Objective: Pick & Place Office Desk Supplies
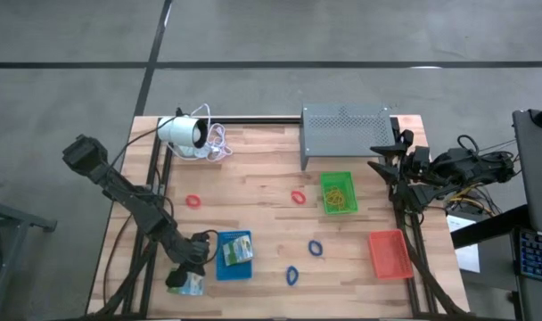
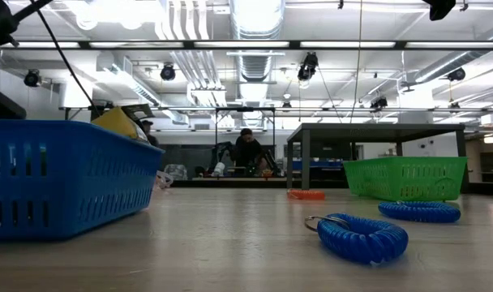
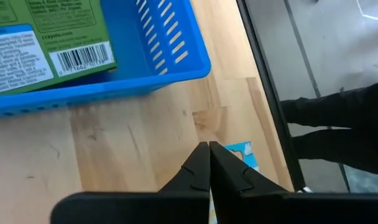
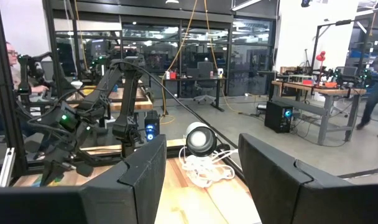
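Observation:
My left gripper is shut, nothing between its fingers, over the wood near the table's front left. Partly hidden behind its tips lies a blue-and-white packet, which shows beside the arm as a light packet in the high view. To its right, the blue basket holds a green box with a barcode. At the table's right edge my right gripper stands open and empty. A green basket holds yellowish items; a red basket is empty.
Two blue coils and two red coils lie apart on the table. A grey metal stand is at the back right, a white lamp with its cord at the back left. The table's middle is mostly clear.

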